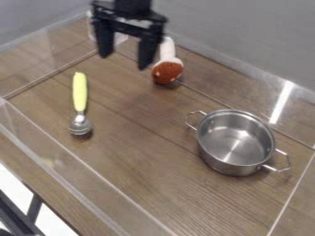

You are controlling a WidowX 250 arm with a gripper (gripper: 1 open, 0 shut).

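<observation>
My gripper (129,41) hangs blurred at the top centre-left, its two dark fingers spread open. Below and right of it lies an orange-red object with a white top (168,70). On the left a ladle-like utensil with a yellow handle (80,92) and a metal head lies on the wooden table (135,157). A steel pot (234,138) with two handles stands at the right.
The middle and lower left of the table are clear. Pale walls border the back. A white object behind my gripper at the top left is mostly hidden.
</observation>
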